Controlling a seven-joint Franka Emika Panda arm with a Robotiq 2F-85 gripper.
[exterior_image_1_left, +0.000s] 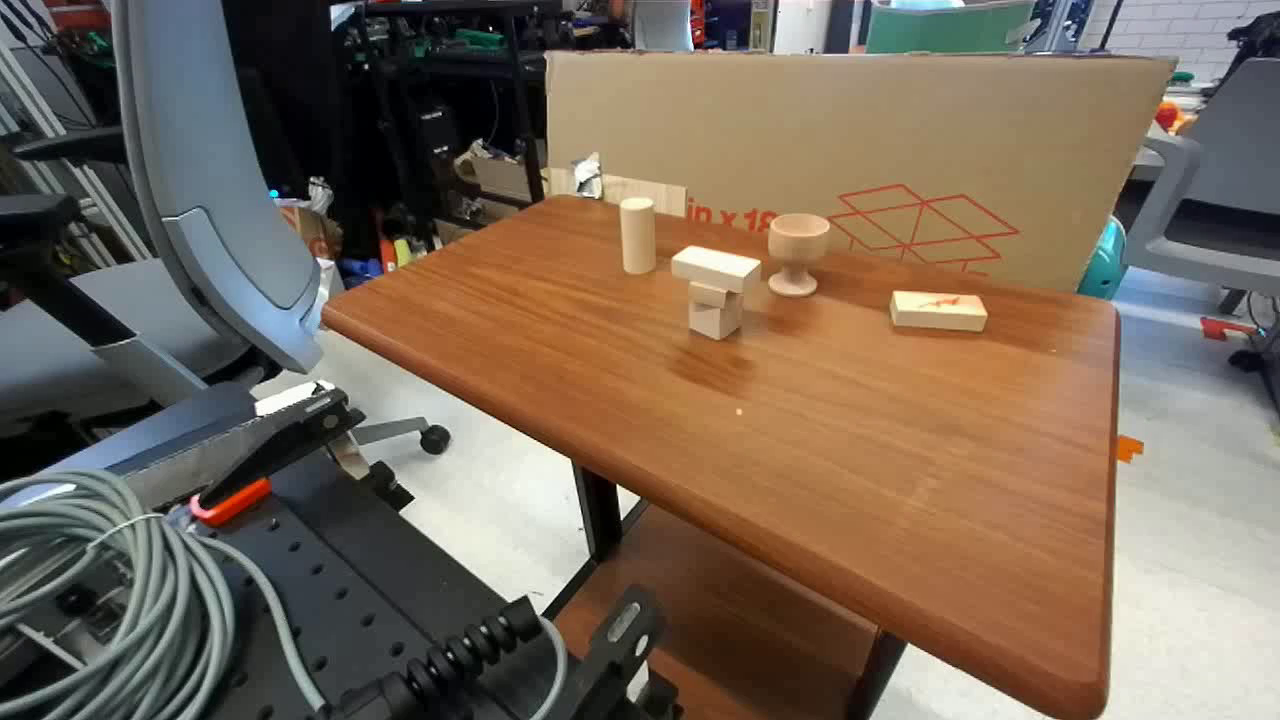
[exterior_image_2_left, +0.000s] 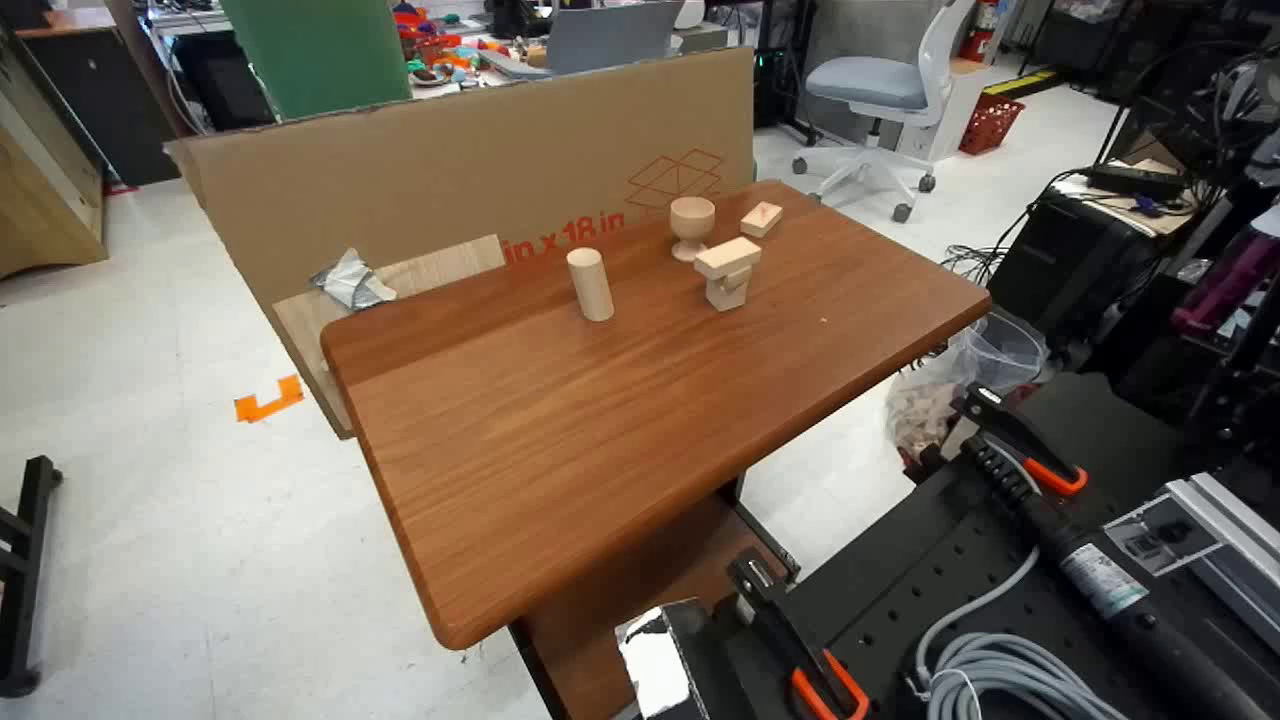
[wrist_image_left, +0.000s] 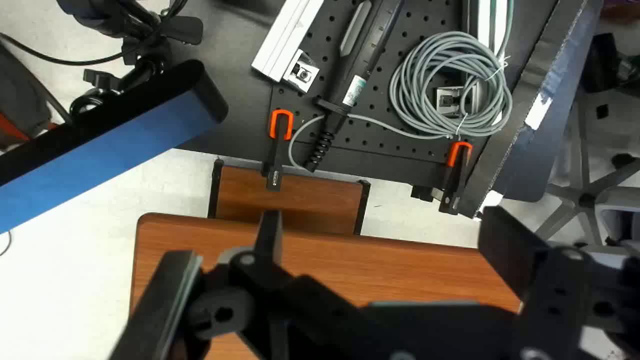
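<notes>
My gripper appears only in the wrist view, open, with nothing between its dark fingers. Below it are the near part of the table and the floor; none of the wooden pieces show there. On the table stand an upright wooden cylinder (exterior_image_1_left: 638, 236) and a wooden goblet (exterior_image_1_left: 798, 242). Between and in front of them, a long block (exterior_image_1_left: 717, 266) lies across a small stack of wooden blocks (exterior_image_1_left: 715, 316). A flat rectangular block (exterior_image_1_left: 939, 312) with a reddish mark lies apart, beyond the goblet in exterior view 2.
A wide cardboard sheet (exterior_image_1_left: 840, 132) stands along the table's back edge. Much of the brown tabletop (exterior_image_2_left: 540, 444) is bare. Beside the table, a black perforated bench (wrist_image_left: 384, 135) carries coiled grey cable (wrist_image_left: 414, 114) and orange-handled clamps (wrist_image_left: 279, 141).
</notes>
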